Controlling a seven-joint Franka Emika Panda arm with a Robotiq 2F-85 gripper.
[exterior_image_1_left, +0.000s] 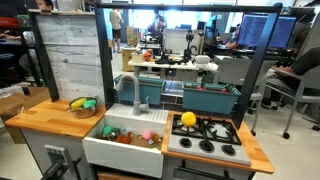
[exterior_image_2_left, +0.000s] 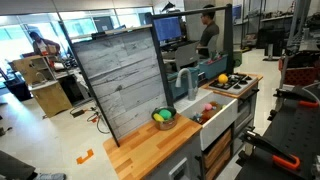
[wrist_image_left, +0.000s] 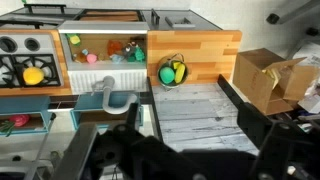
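My gripper stands open at the bottom of the wrist view, its dark fingers wide apart with nothing between them. A metal bowl holding yellow and green items rests on the wooden counter. In the wrist view this bowl appears beyond the fingers, apart from them. Several colourful items, one pink, lie in the white sink. A round yellow thing sits on the stove to the sink's right.
A grey faucet rises behind the sink. Teal bins hang on the rail behind the stove. A black frame and a grey plank panel bound the counter's back. Bare wood lies beside the bowl. A cardboard box stands off the counter.
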